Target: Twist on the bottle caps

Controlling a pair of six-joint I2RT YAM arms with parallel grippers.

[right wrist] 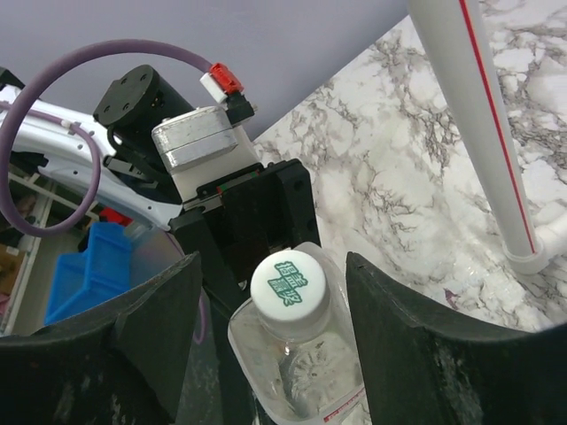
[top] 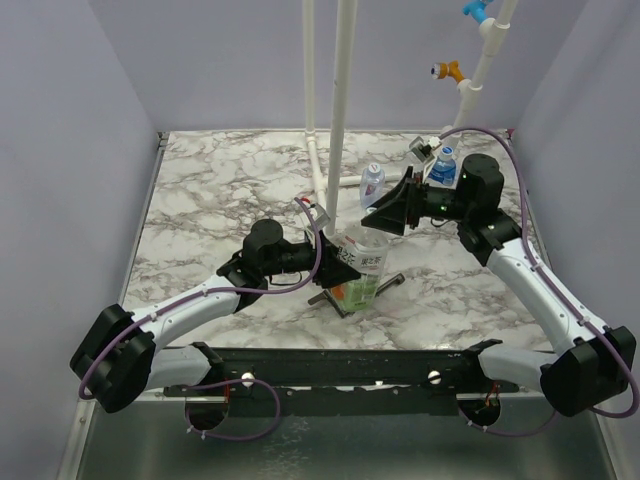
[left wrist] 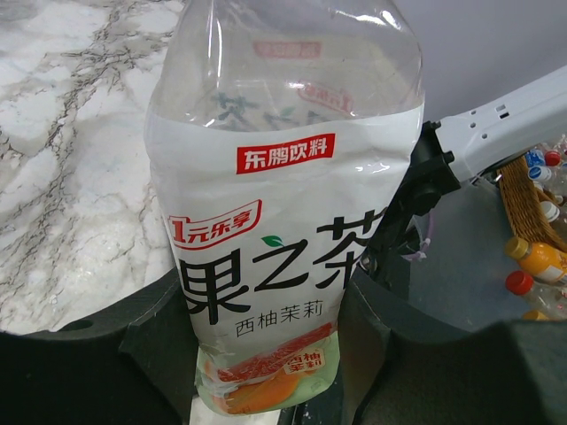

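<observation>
My left gripper [top: 340, 262] is shut around the large tea bottle [top: 362, 280], whose white label with red and black print fills the left wrist view [left wrist: 275, 221]. The bottle stands upright at the table's front middle. Its white cap [right wrist: 288, 285] sits on top, seen from above in the right wrist view. My right gripper is part open, its fingers either side of that cap; whether they touch it I cannot tell. Behind, a smaller bottle [top: 371, 186] and a blue-labelled bottle [top: 443, 170] stand on the marble table [top: 200, 200].
White pipes [top: 338, 90] rise behind the held bottle, with coloured valves at upper right. A dark bar [top: 392, 283] lies by the bottle's foot. The table's left half is clear. A basket of bottles [left wrist: 518, 199] is beyond the table edge.
</observation>
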